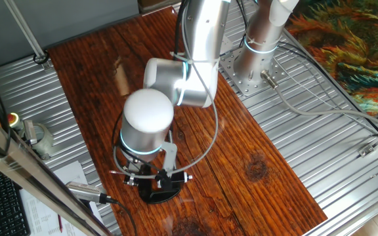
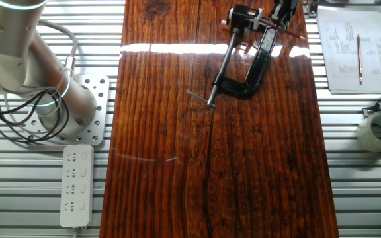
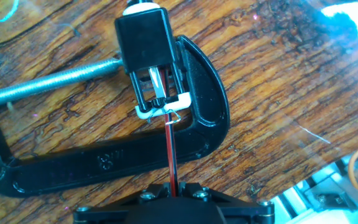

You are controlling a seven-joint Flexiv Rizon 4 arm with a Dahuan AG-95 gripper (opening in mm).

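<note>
In the wrist view my gripper is shut on a thin red-and-black pencil [image 3: 171, 152]. The pencil runs straight through the white clamp end of a small black sharpener-like device [image 3: 145, 40] and in between its two rods; whether its tip is inside the black box cannot be made out. Under the device lies a black C-shaped clamp [image 3: 104, 158] with a long metal screw [image 3: 55, 83]. From exterior view 2, the device [image 2: 243, 18] sits above the clamp [image 2: 260, 63], and the red pencil [image 2: 297, 32] sticks out to the right past my gripper [image 2: 282, 13].
A brown mark shows on the surface toward the far end of the wooden board [image 1: 254, 196]. Papers [image 2: 352, 49] with another pencil [image 2: 359, 59] and a tape roll [image 2: 380, 131] are to the side. A power strip [image 2: 77, 186] lies near the arm's base. Much of the board is bare.
</note>
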